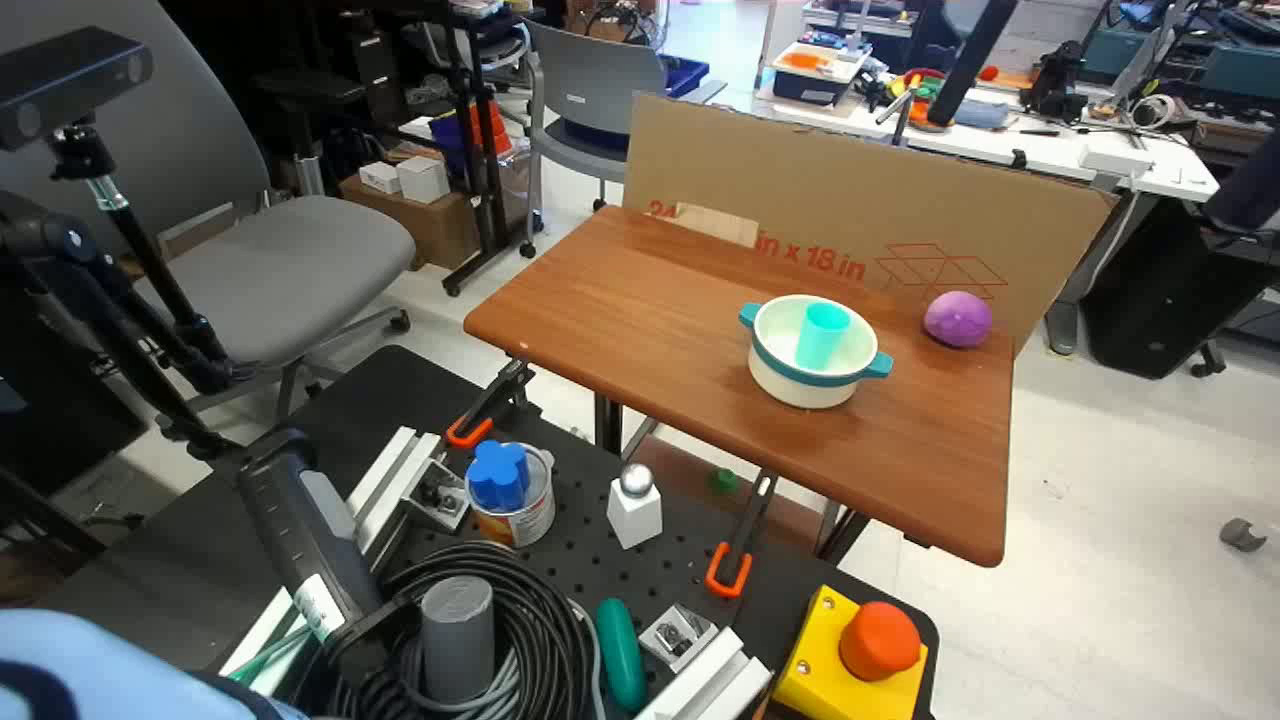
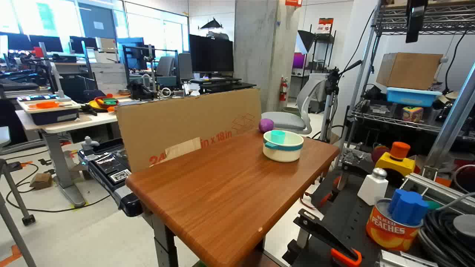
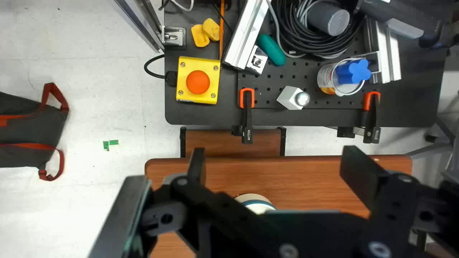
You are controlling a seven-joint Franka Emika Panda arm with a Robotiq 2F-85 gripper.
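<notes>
My gripper is open in the wrist view, its two dark fingers wide apart with nothing between them. Below it stretches the brown wooden table [image 1: 672, 324]. A cream pot [image 1: 801, 386] with teal handles stands upright on the table, and a turquoise cup [image 1: 822, 335] is inside it. To the pot's right lies a purple ball [image 1: 957, 319], close to the cardboard. In the second exterior view the pot [image 2: 283, 153], cup [image 2: 278, 136] and ball [image 2: 266, 125] show again. Only part of the pot [image 3: 256, 204] appears in the wrist view; the gripper body hides the rest.
A cardboard sheet [image 1: 840, 192] stands along the table's back edge. On the black bench [image 3: 305, 116] are a peach can [image 2: 392, 229] with a blue piece, a white shaker [image 2: 373, 187], clamps, coiled cable and a yellow box with a red button [image 3: 198, 81]. The table's left half is clear.
</notes>
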